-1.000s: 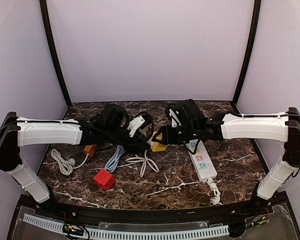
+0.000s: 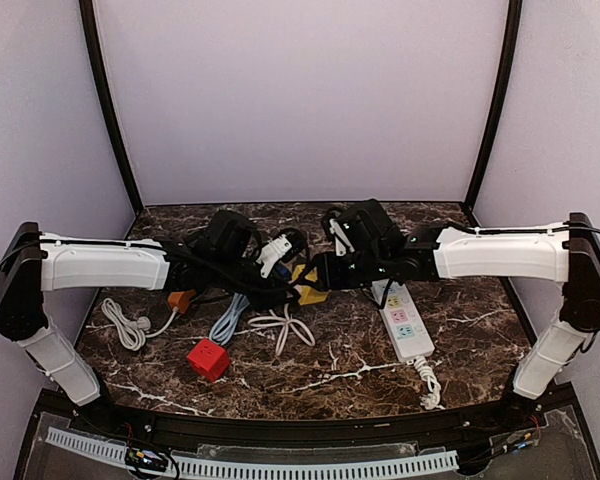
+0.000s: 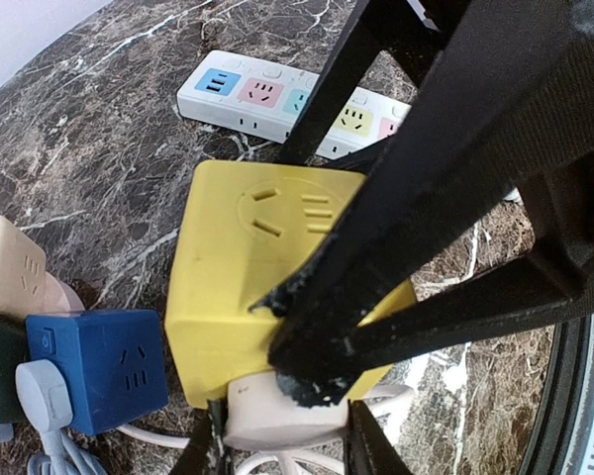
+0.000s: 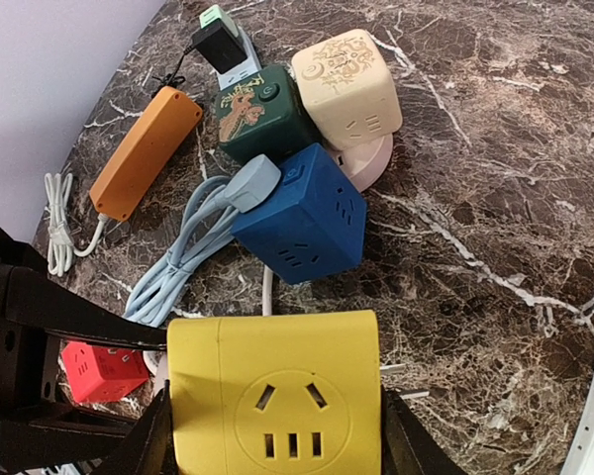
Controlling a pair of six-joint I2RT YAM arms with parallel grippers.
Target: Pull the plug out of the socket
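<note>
The yellow cube socket is clamped in my right gripper, its slotted face showing in the right wrist view. It is held above the table, between the two arms. On its side towards my left arm sits a white plug, seen at the bottom of the left wrist view and against the cube with no clear gap. The fingers of my left gripper stand on either side of this plug, close to it; whether they press on it is unclear. Black right-gripper fingers cover part of the cube there.
A blue cube socket, green cube and cream cube stand close together. A red cube lies front left, a white power strip at right. A white cable loops below the grippers.
The right gripper has shifted slightly left with the yellow socket, which is now closer to the left gripper. The left arm has stayed nearly in place.
</note>
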